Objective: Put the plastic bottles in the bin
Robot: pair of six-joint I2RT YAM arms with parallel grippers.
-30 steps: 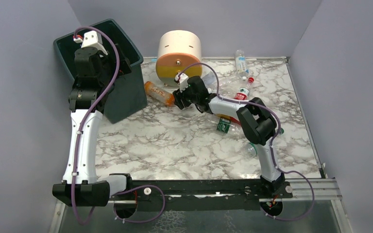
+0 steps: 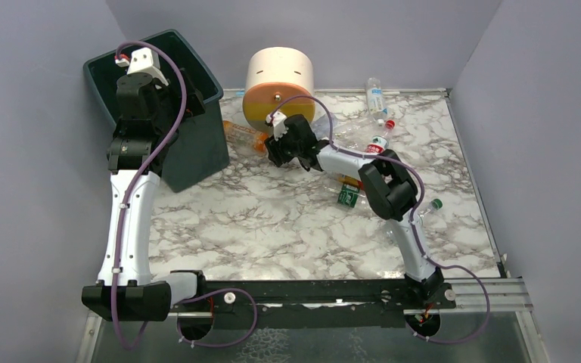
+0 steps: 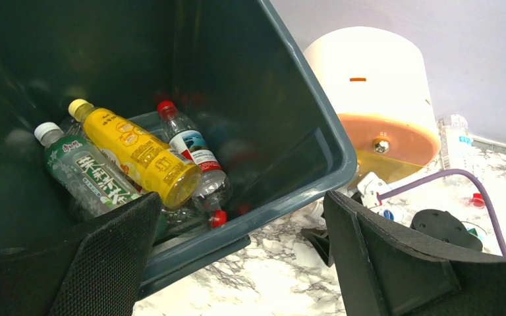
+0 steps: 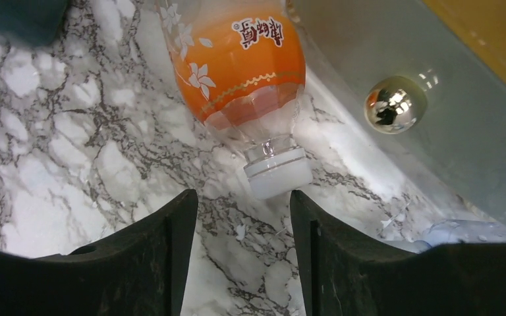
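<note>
My left gripper stands open above the rim of the dark green bin [image 2: 193, 151], which holds several bottles, among them a yellow one [image 3: 135, 148]. My right gripper is open, its fingertips just short of the white cap of an orange-labelled bottle [image 4: 237, 66] lying beside a cream cylinder [image 2: 276, 68]. More bottles lie on the marble table to the right: a clear one [image 2: 375, 97], a red-labelled one [image 2: 377, 144], a green-labelled one [image 2: 348, 195] and others partly hidden by the right arm.
The marble table [image 2: 257, 234] is clear at the front middle. Grey walls border the back and sides. The cylinder stands close to the bin at the back.
My right gripper and arm have shifted slightly left, toward the orange-labelled bottle. The left arm has not moved.
</note>
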